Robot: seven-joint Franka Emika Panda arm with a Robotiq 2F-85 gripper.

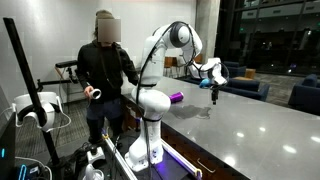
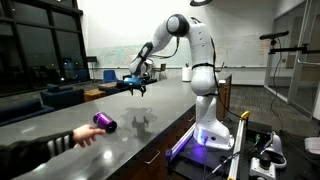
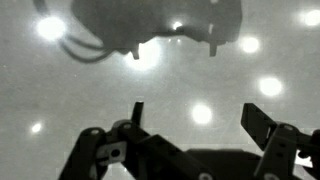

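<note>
My gripper hangs above the grey table with its two fingers wide apart and bare table between them, so it is open. In the second exterior view the gripper [image 2: 137, 88] points down over the far part of the table, clear of the surface. A purple cylinder [image 2: 104, 122] lies on its side near the table's edge, well away from the gripper, with a person's hand [image 2: 88, 135] just beside it. The first exterior view shows the purple cylinder [image 1: 176, 98] partly behind my arm. It is out of the wrist view.
A person [image 1: 100, 70] stands at the table's side, a white ring-shaped controller [image 1: 94, 94] in one hand. Most of the glossy tabletop [image 1: 230, 125] is free, with bright lamp reflections. Dark blue seats [image 1: 245, 88] stand beyond it.
</note>
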